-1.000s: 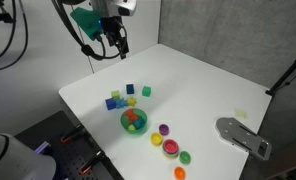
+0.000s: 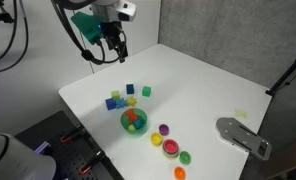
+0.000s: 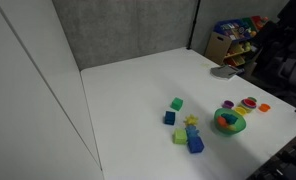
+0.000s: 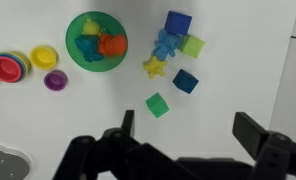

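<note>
High above the table's far left, my gripper is open, its fingers wide apart and nothing between them. Beneath it in the wrist view are a green block [image 4: 157,105] and a dark blue block [image 4: 185,81]. A lime block [image 4: 191,46], a blue block [image 4: 178,22], a blue toy elephant [image 4: 167,44] and a yellow star-shaped toy form a loose cluster. To their left stands a green bowl [image 4: 95,66] holding an orange toy [image 4: 113,45] and blue ones.
Beyond the bowl lie a purple cup [image 2: 164,129], a yellow cup [image 2: 156,139], stacked cups [image 2: 170,148], a green piece [image 2: 185,158] and an orange piece [image 2: 180,173]. A grey metal tray [image 2: 243,137] lies at the right. The table's middle is largely clear.
The arm has shifted slightly downward in exterior view 1, its gripper still high up. The objects on the table have stayed where they were.
</note>
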